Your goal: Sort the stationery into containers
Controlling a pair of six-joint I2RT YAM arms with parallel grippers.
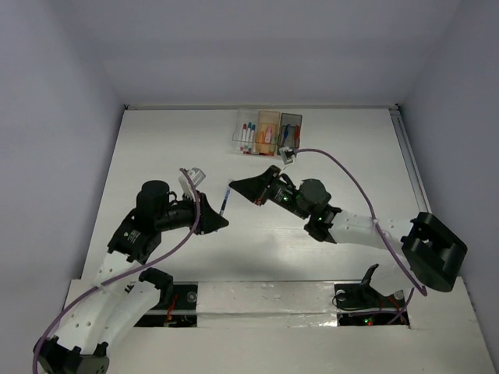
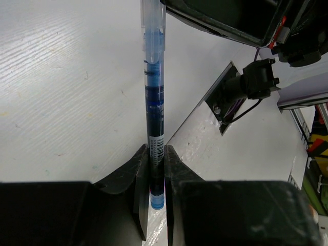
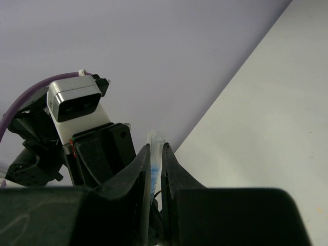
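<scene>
A slim blue pen [image 1: 224,202] with a clear end spans the gap between my two grippers, above the middle of the table. My left gripper [image 1: 224,223] is shut on its lower, dark end; in the left wrist view the pen [image 2: 155,110] rises from between the fingers, its upper part clear. The right gripper [image 1: 232,185] is shut on the clear end, which shows between the fingertips in the right wrist view [image 3: 156,154]. At the back stand a clear container [image 1: 237,134] with markers, an orange one [image 1: 269,118] and a dark grey one [image 1: 290,119].
Several markers [image 1: 248,132] stand in the clear container, pinkish items [image 1: 267,135] in the orange one, and blue and red items in the dark one. The right wrist camera [image 1: 288,155] is close in front of the containers. White tabletop [image 1: 343,156] is bare on both sides.
</scene>
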